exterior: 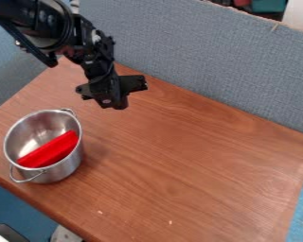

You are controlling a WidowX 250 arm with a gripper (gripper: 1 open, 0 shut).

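Note:
A steel pot [63, 167] with side handles stands at the left front of the wooden table, a red elongated object [48, 149] lying inside it. My black gripper [110, 102] hangs over the table behind and to the right of the pot, apart from it, pointing down. It looks shut, with nothing visible between its fingers, though the fingertips are small and dark in this view.
The wooden table [204, 170] is bare across the middle and right. A grey padded wall [218, 57] runs along the back. A blue tape strip [299, 213] lies at the right edge.

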